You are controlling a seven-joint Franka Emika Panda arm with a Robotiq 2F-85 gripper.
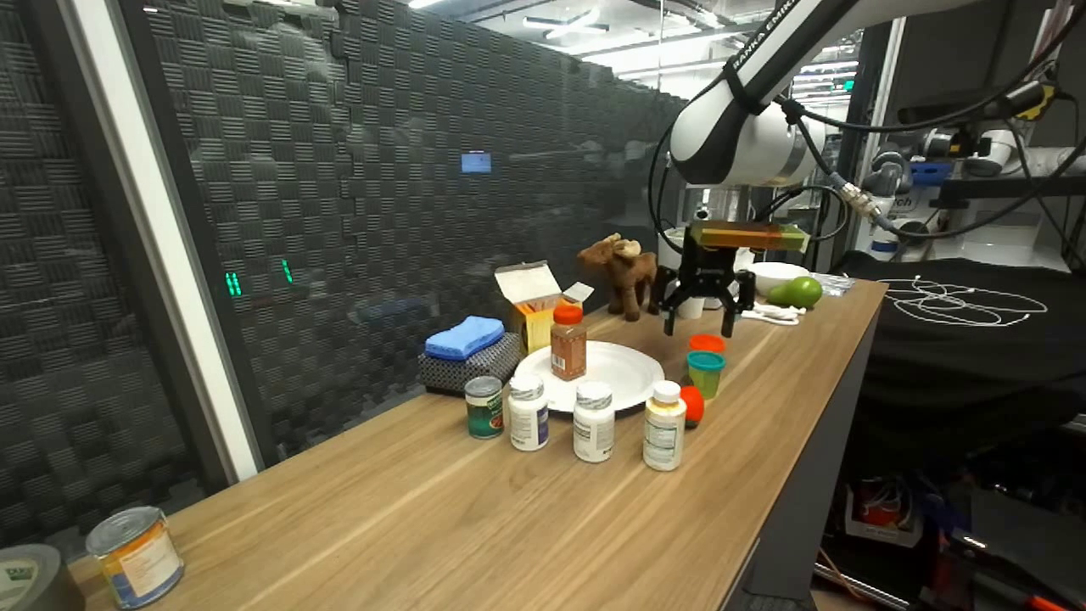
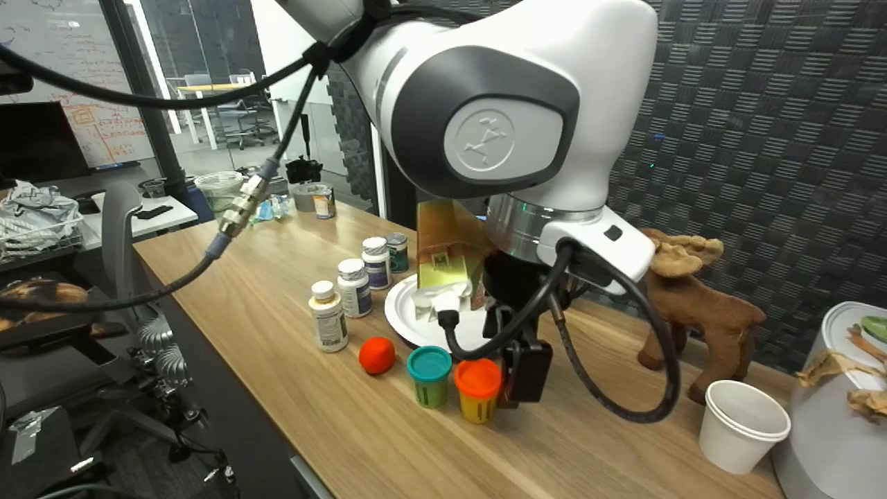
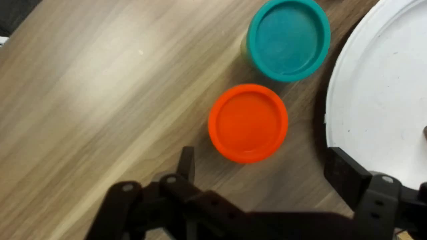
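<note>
An orange-lidded tub (image 3: 248, 123) stands upright on the table, its lid seen from above in the wrist view. My gripper is open, its two black fingers wide apart, with the orange lid lying ahead of the gap. In exterior view 1 the gripper (image 1: 698, 327) hangs just above and behind the orange lid (image 1: 708, 343). Right beside that tub stands a teal-lidded one (image 2: 429, 378), partly covering it in exterior view 1. Nothing shows held between the fingers. Part of the gripper is hidden by the arm and cable in exterior view 2.
A white plate (image 3: 376, 100) bearing a spice bottle (image 1: 568, 351) lies close to the tubs. A red ball (image 2: 376, 355) and several white bottles stand nearby. Behind are a plush moose (image 2: 698, 308) and paper cups (image 2: 742, 424). The table's near side is clear except for a can and a roll of tape at the left.
</note>
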